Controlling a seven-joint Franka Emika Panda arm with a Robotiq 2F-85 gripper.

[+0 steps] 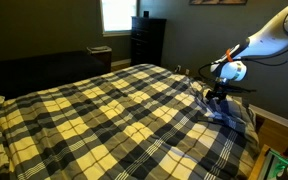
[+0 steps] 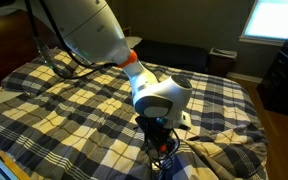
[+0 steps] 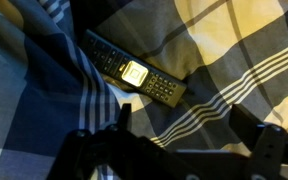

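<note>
A black remote control with a lit or bright square in its middle lies on the plaid blanket in the wrist view. Dark blue folds of the blanket rise close to its left end. My gripper is open above it, its fingers wide apart and nothing between them; the remote lies ahead of the fingertips in that view. Exterior view 2 has the gripper low over the bed, the arm's white wrist partly covering the spot. From exterior view 1 the gripper appears at the bed's right side, and the remote cannot be made out there.
The checked blanket covers the broad bed, with bunched folds around the gripper and a wide flat area to the left. A dark dresser stands against the far wall, away from the arm.
</note>
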